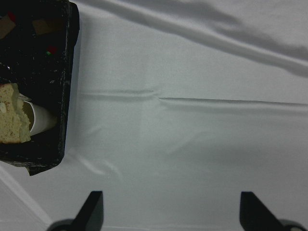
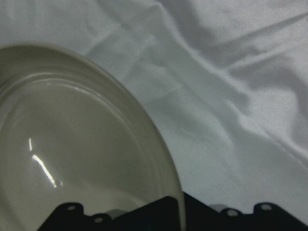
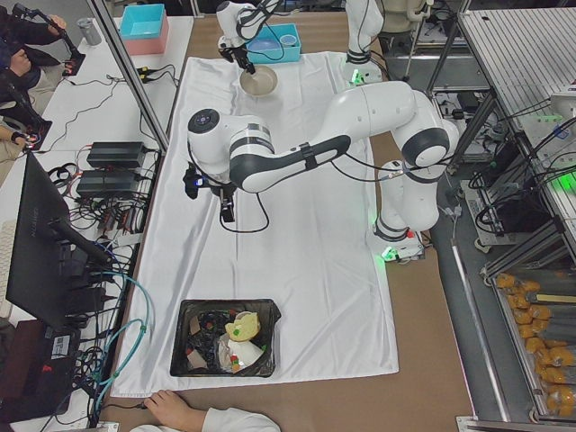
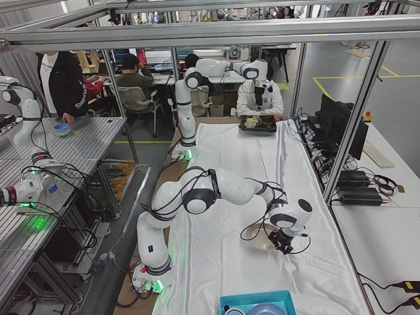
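A beige round dish (image 2: 77,125) is held up above the white cloth at the far end of the table in the camera left view (image 3: 258,83). My right gripper is at its rim, which runs between the fingertips; it appears shut on that rim. My left gripper hangs over bare cloth, open and empty. Beside it in the left wrist view is a black bin (image 1: 53,144) holding a piece of bread (image 1: 10,115), a white cup (image 1: 43,120) and other scraps.
A blue tray (image 4: 256,296) with bowls stands beyond the dish at the table's end. The cloth between bin and dish is largely clear. A monitor and cables line one side; a seated person is at the bin's end.
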